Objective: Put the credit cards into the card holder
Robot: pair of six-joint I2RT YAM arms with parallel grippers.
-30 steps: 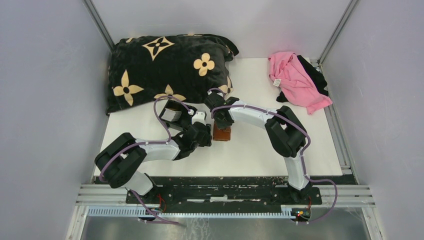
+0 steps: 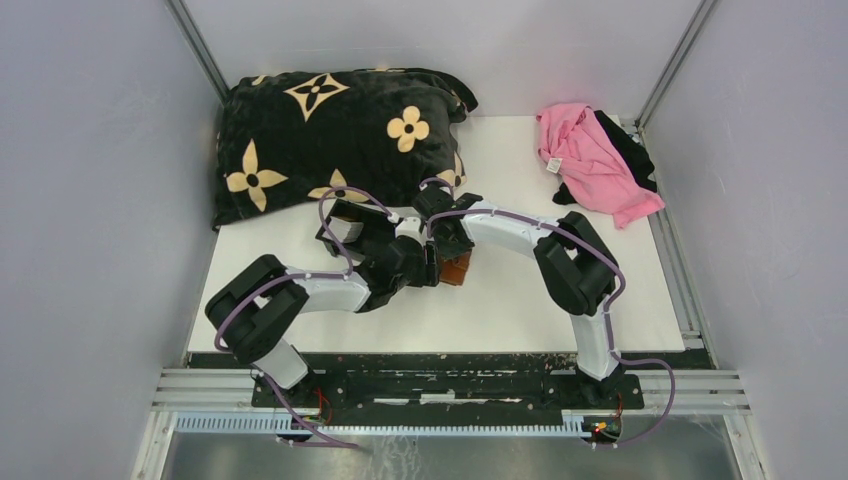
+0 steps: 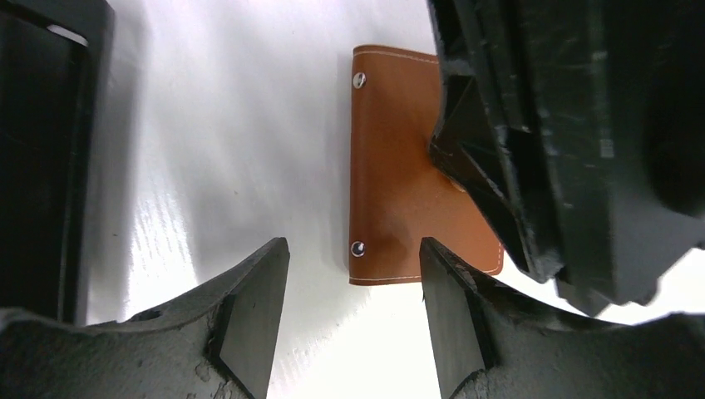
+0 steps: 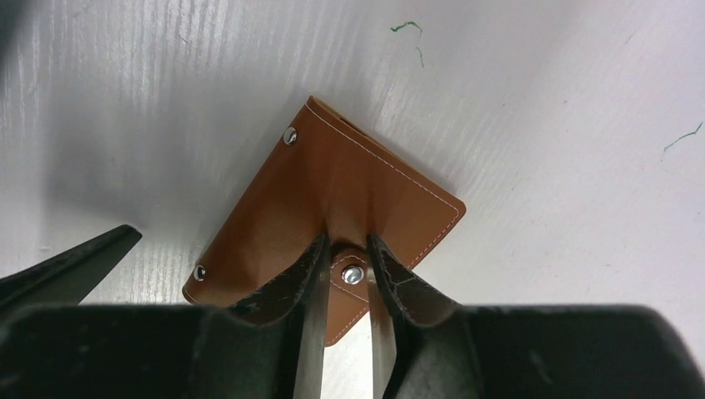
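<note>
The brown leather card holder (image 2: 452, 271) lies on the white table beneath my right gripper (image 2: 447, 243). In the right wrist view, the right gripper's fingertips (image 4: 350, 249) sit on either side of the holder's snap tab, a narrow gap between them. My left gripper is just left of the holder (image 3: 397, 199), its fingers apart at the holder's near corner, with nothing between them but that corner seen below. The right gripper's dark body covers much of the holder in the left wrist view. No card can be made out clearly.
A black open box (image 2: 332, 237) with a pale item inside stands behind my left arm. A patterned black cushion (image 2: 330, 130) fills the back left, and pink and black cloths (image 2: 598, 172) lie at the back right. The table's front right is clear.
My left gripper has moved right toward the card holder. The holder has shifted slightly right, with the right gripper staying over it.
</note>
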